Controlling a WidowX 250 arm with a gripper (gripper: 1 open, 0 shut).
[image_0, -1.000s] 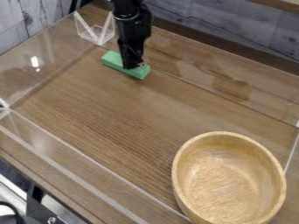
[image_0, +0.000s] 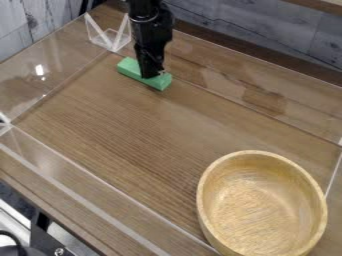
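Note:
A green block (image_0: 138, 77) lies on the wooden table near the back, left of centre. My black gripper (image_0: 155, 66) reaches down from the top onto it, its tip at the block's upper right part. Whether the fingers are open or shut on the block is too small to tell.
A large tan bowl (image_0: 261, 200) sits at the front right. A clear plastic object (image_0: 107, 32) stands at the back left, and another transparent piece is at the left edge. The middle and front left of the wooden table (image_0: 134, 160) are clear.
The gripper and the green block have shifted very slightly over the last second.

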